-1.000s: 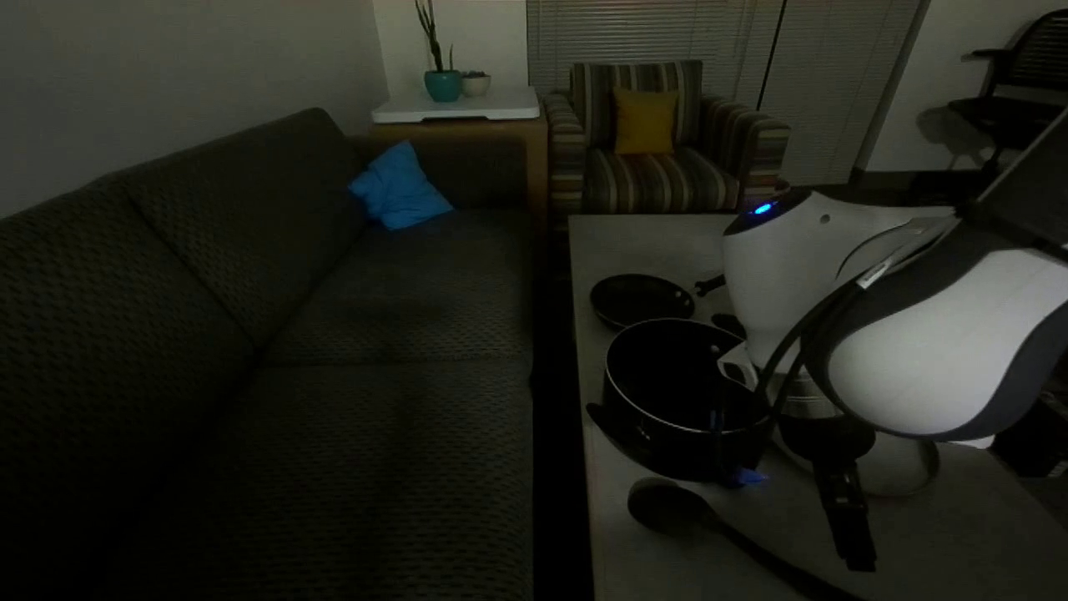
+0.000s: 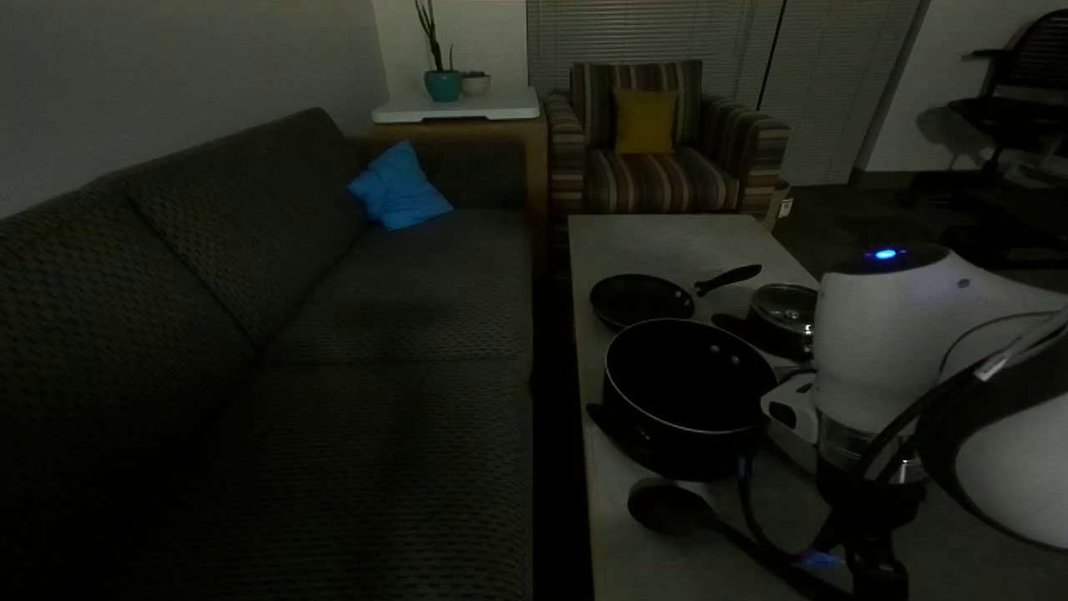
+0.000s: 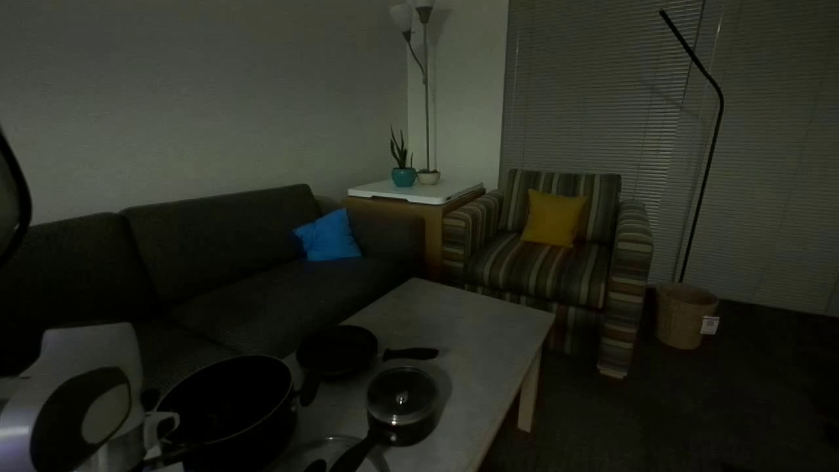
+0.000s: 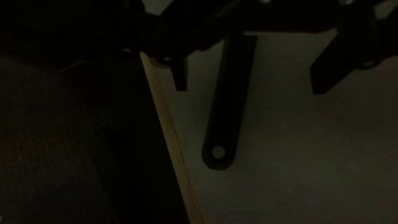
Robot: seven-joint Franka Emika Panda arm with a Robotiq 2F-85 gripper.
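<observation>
A black spoon lies on the table in front of the large pot, its handle reaching toward the lower right. My gripper is low over the handle end of that spoon in exterior view 1. Seen from the wrist, the dark handle with a round hole at its end lies between the widely parted fingers of my gripper, closer to the left finger. Nothing is held. The height of the fingertips above the table is hard to judge in the dim light. Exterior view 2 does not show the fingers.
The large black pot stands close beside the arm. Behind it are a frying pan and a small lidded pot. A wooden table edge runs left of the handle; bare tabletop lies to its right.
The arm has moved right and toward the camera in exterior view 1, bringing the gripper down toward the spoon's handle. The lidded pot has come into view behind it. Spoon and large pot look unmoved.
</observation>
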